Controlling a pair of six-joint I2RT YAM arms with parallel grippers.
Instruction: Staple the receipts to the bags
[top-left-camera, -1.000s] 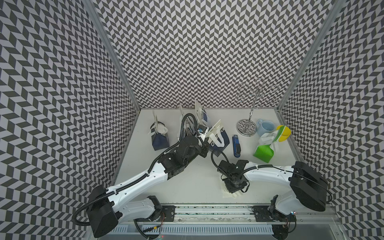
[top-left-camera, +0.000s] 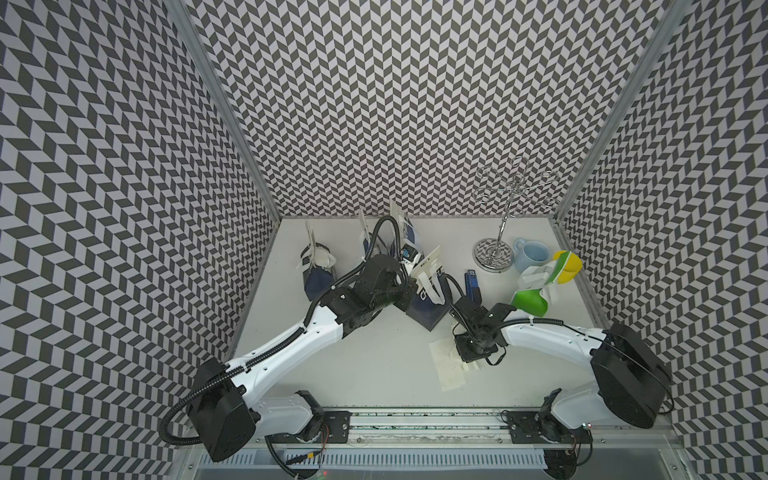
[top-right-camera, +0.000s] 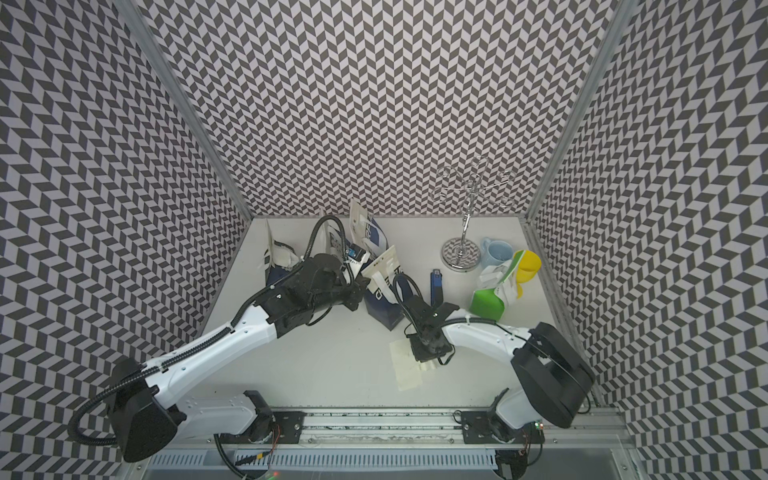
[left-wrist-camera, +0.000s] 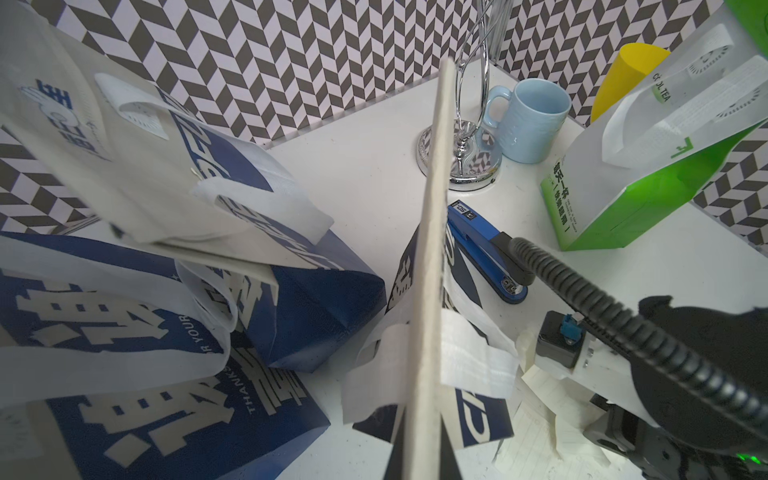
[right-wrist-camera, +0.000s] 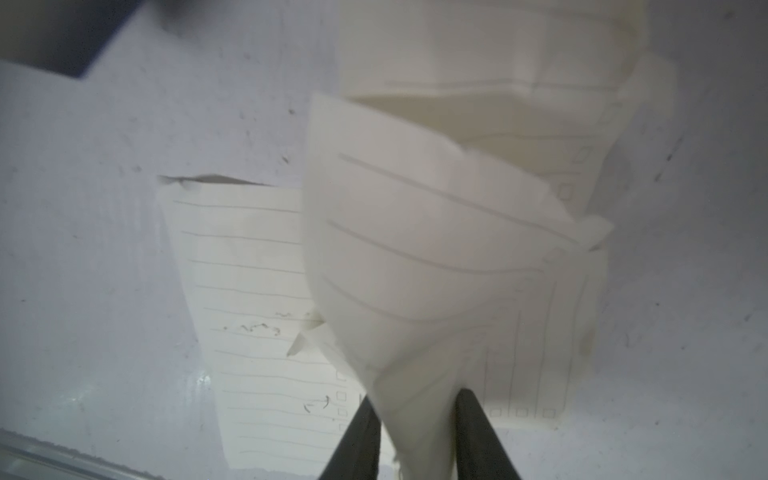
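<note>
A navy-and-cream bag stands mid-table. Its cream top edge runs between the fingers of my left gripper, which is shut on it. A lined receipt curls upward over other slips on the table. Its folded lower part lies between the fingers of my right gripper, which stand part open with a gap; whether they press on the paper is unclear. From above, the right gripper hides part of the slips. The blue stapler lies right of the bag.
More navy bags stand left and behind the held one. At the right are a chrome stand, a blue mug, a green-and-white bag and a yellow cup. The left front table is clear.
My right gripper has moved away from the front edge, uncovering more of the slips. The left gripper has shifted slightly back, and the held bag has turned and come forward.
</note>
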